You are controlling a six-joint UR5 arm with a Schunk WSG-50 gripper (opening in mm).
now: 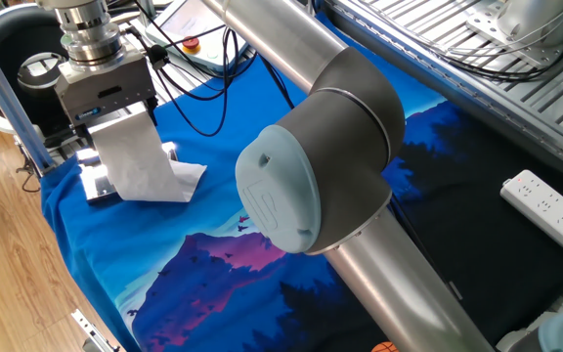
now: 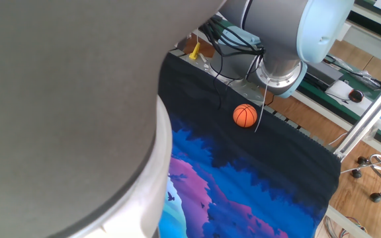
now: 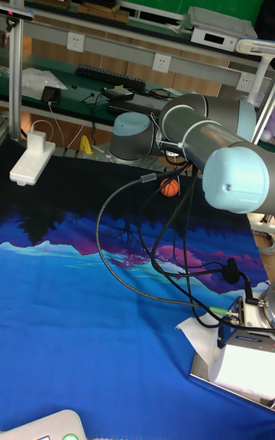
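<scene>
At the upper left of exterior view 1, my gripper (image 1: 110, 102) points down over a white sheet or roll of paper (image 1: 143, 161). The paper hangs directly beneath the gripper body, and its loose end spreads over the blue cloth. Under it shows a shiny metal plate or holder (image 1: 99, 182). In exterior view 3 the gripper (image 3: 246, 335) is at the right edge, right above the white paper (image 3: 247, 368) on the metal plate (image 3: 199, 374). The fingers are hidden, so whether they grip the paper cannot be seen. Exterior view 2 does not show the gripper.
An orange ball (image 2: 245, 116) sits on the dark end of the printed cloth (image 2: 296, 142), near the arm's base. A white power strip (image 1: 552, 207) lies at the cloth's edge. Cables (image 3: 101, 232) loop beside the arm. The cloth's blue middle (image 3: 82, 318) is clear.
</scene>
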